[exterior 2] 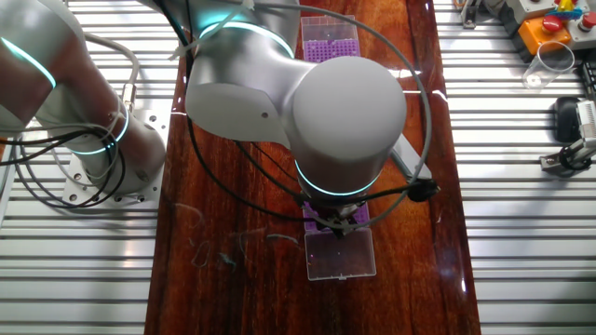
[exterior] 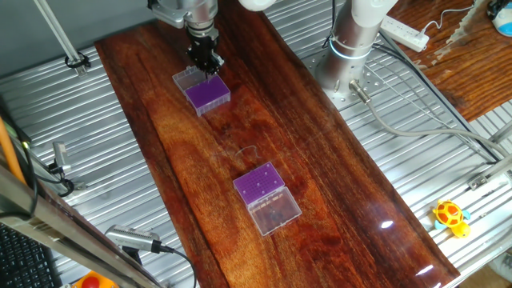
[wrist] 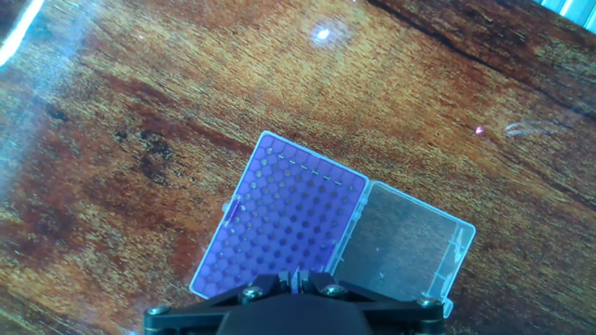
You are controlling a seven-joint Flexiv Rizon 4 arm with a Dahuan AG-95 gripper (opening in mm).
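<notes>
My gripper hangs over the far tip box, its fingers drawn close together and shut. A pale sliver shows between them in the wrist view; I cannot tell whether it is a thin tip or the box behind. That box has a purple perforated rack [wrist: 279, 209] and a clear lid [wrist: 396, 244] folded open beside it. From exterior view 1, the gripper [exterior: 207, 74] is just above the line between the far rack [exterior: 210, 92] and its lid. A second open box, with a purple rack [exterior: 258, 184] and clear lid [exterior: 275, 212], lies nearer that camera.
Bare wood table [exterior: 168, 160] surrounds both boxes. The robot base [exterior: 340, 72] stands beside the table's right edge in exterior view 1. A toy turtle [exterior: 450, 214] lies off the table on the slatted metal surface. The arm [exterior 2: 345, 121] covers much of exterior view 2.
</notes>
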